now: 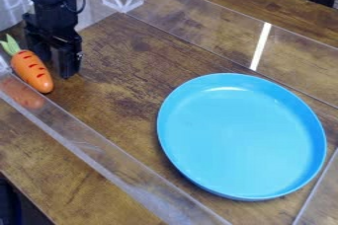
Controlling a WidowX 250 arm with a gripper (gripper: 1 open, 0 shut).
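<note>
An orange toy carrot with a pale green top lies at the left, beside a clear plastic wall. My black gripper is low over the wood just to the right of the carrot, close to its upper part. Its fingers are dark and blurred together, so whether they are open or shut, or touch the carrot, I cannot tell. A large blue plate lies flat at the right.
Clear plastic walls border the wooden surface along the lower left, back and right. The middle between carrot and plate is bare.
</note>
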